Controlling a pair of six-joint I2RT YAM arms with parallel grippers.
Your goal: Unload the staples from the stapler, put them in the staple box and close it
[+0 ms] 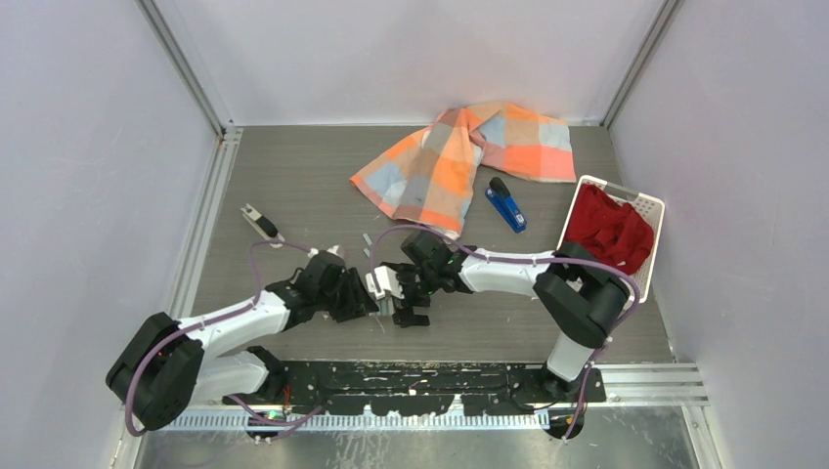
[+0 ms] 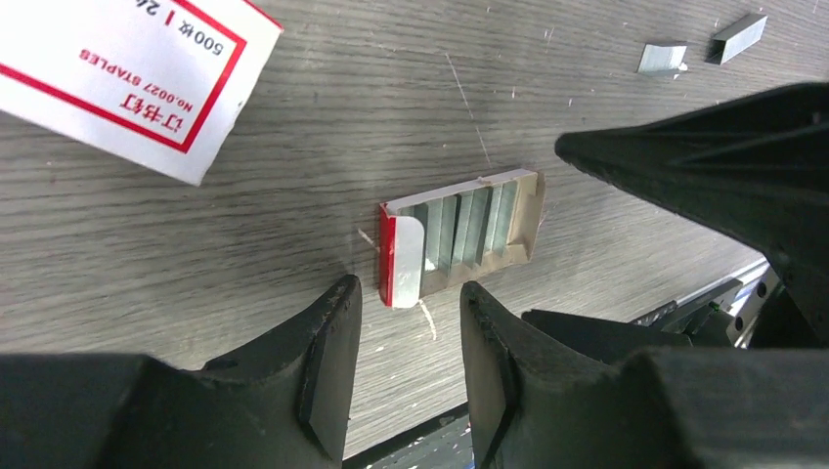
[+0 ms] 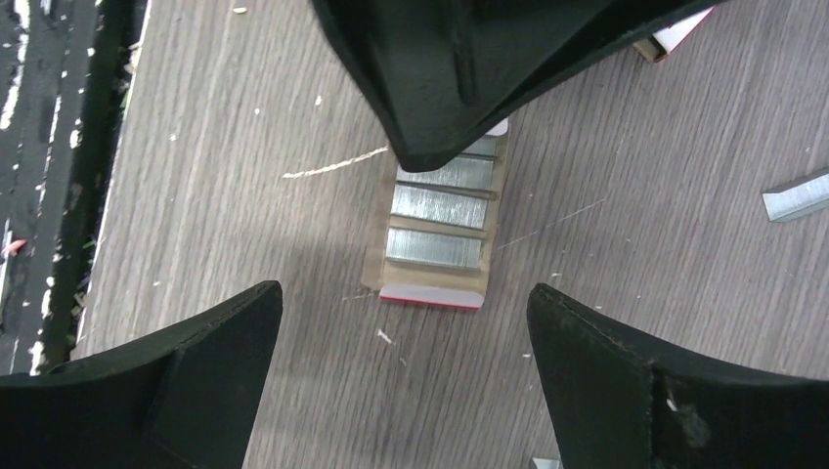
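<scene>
A small tray of staple strips [image 2: 469, 234] [image 3: 437, 249] lies on the wooden table, between the two grippers. In the left wrist view my left gripper is open just beside the tray's red-ended side, nothing gripped. My right gripper stands open around the tray, its fingertips apart from it; a dark finger of the other gripper covers part of the tray in that view. A blue stapler [image 1: 505, 207] lies right of the cloth in the top view.
Loose staple strips [image 2: 661, 57] lie behind the tray, and a white-red staples box [image 2: 137, 83] nearby. A checked cloth [image 1: 440, 171] is at the back, a basket with red cloth [image 1: 608, 230] at right, a pale tool [image 1: 261, 224] at left. The table's front edge is close.
</scene>
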